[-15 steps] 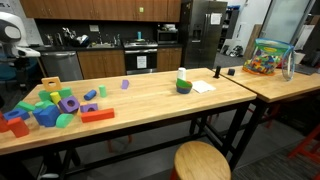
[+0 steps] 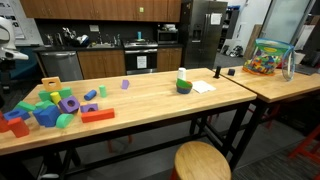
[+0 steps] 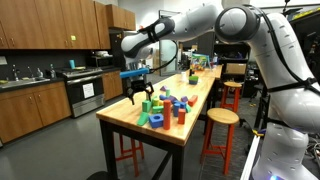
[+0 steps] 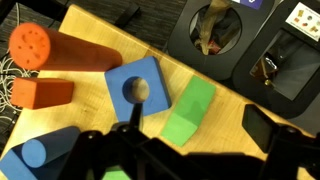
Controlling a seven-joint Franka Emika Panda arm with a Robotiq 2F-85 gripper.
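Note:
In the wrist view my gripper is open, its dark fingers wide apart. Between and beyond the fingertips lies a green block [image 4: 188, 110] on the wooden table, with nothing gripped. A blue square block with a round hole [image 4: 138, 90] rests just left of it. Farther left are an orange cylinder [image 4: 62, 50], an orange-red block [image 4: 40, 93] and a blue cylinder [image 4: 50, 148]. I can make out the gripper in both exterior views.
Many coloured blocks crowd one end of the long table [image 2: 150, 103], including a red bar [image 2: 98, 115] and a purple ring [image 2: 69, 104]. A green bowl [image 2: 184, 87] stands farther along. Black equipment [image 4: 225, 45] borders the blocks. A robot arm [image 3: 140, 50] stands by the table.
The white robot at the left edge of exterior view 1 has shifted left, partly out of frame, with an arm stretched toward the right. The blocks on the table look unmoved.

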